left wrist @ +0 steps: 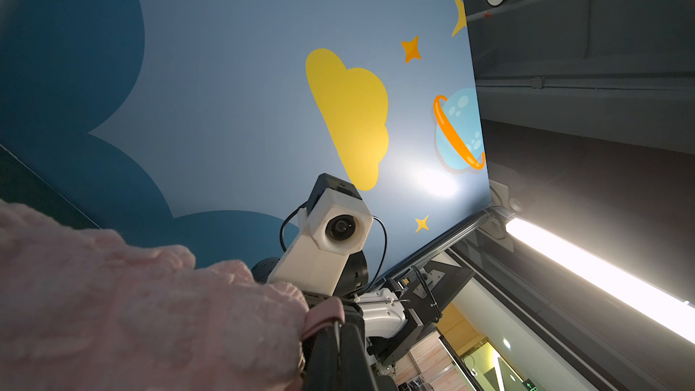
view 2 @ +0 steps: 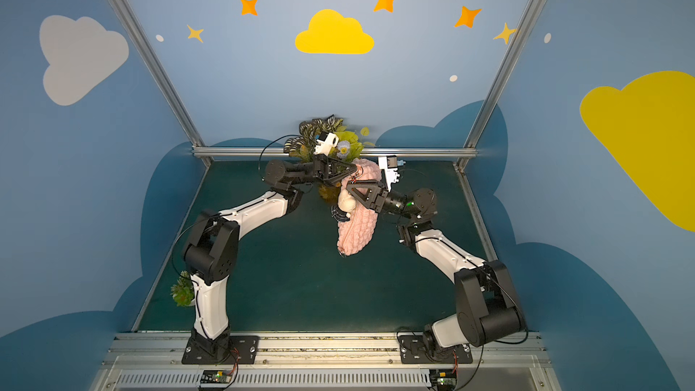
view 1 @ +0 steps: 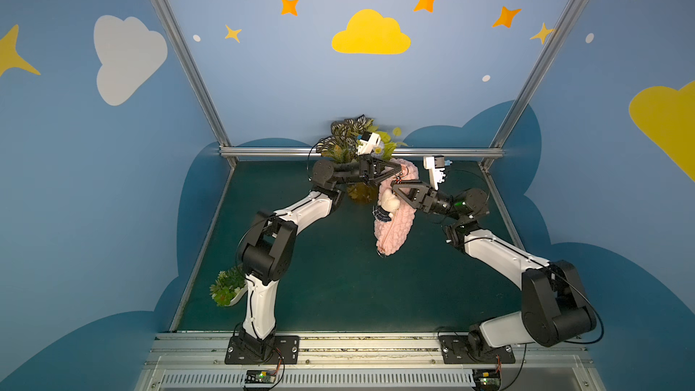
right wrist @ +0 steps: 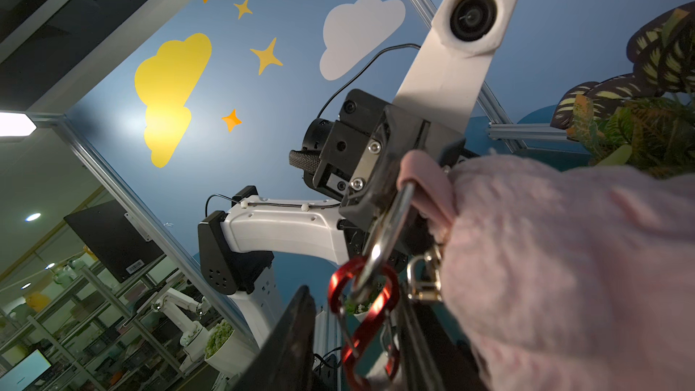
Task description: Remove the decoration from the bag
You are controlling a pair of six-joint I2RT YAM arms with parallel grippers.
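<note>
A pink fluffy bag (view 1: 394,231) hangs lengthwise by its tab end above the table. The decoration (view 1: 391,201), cream with a dark checked part, rests against its left side. In the right wrist view, a red carabiner (right wrist: 363,311) hangs from a metal ring (right wrist: 387,239) passing through the pink tab (right wrist: 427,181) at the bag's end. My left gripper is shut beside this tab; whether the tab or ring is pinched is hidden. My right gripper is part open, its fingers (right wrist: 289,326) on either side of the carabiner.
Leafy plants (view 1: 347,137) stand at the back, behind the left gripper. A small potted plant (view 1: 229,286) sits at the front left, beside the left arm. The front and middle of the green table (view 1: 362,289) are otherwise clear. The grippers are close together.
</note>
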